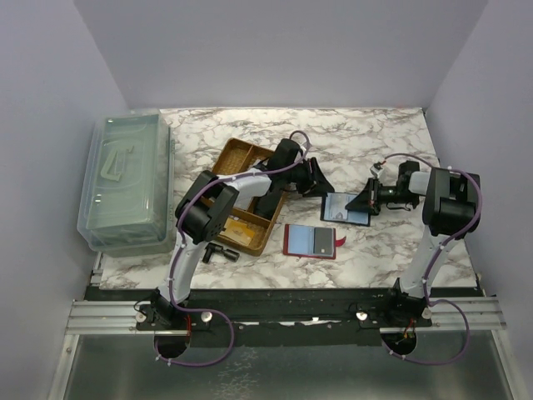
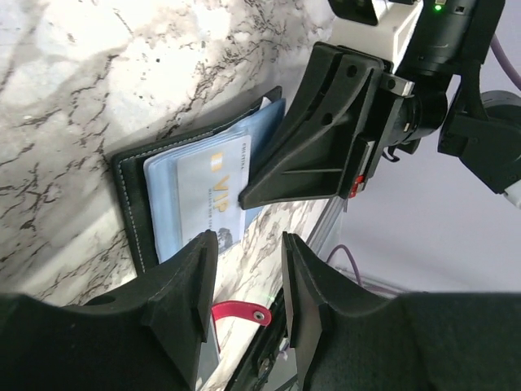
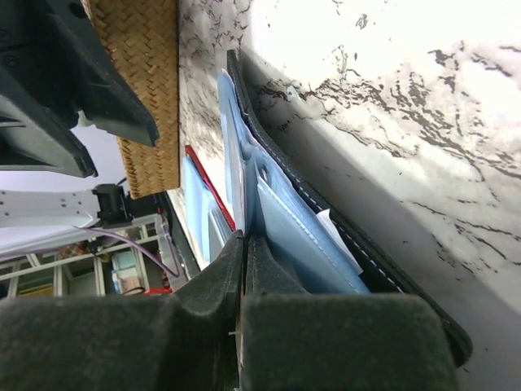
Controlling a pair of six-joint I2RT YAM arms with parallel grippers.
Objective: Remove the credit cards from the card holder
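The black card holder (image 1: 340,218) lies on the marble table, its blue sleeves facing up with a white VIP card (image 2: 213,183) on them. My right gripper (image 1: 366,202) rests on the holder's right part, shut; in the right wrist view its tips are down on the edges of the blue sleeves (image 3: 297,228), and whether anything is between them is hard to see. My left gripper hovers just left of the holder, part open, with nothing between its fingers.
A wicker tray (image 1: 232,150) with compartments sits under my left arm. A red-bordered holder (image 1: 300,241) lies in front. A clear plastic box (image 1: 125,183) stands at far left; the back of the table is clear.
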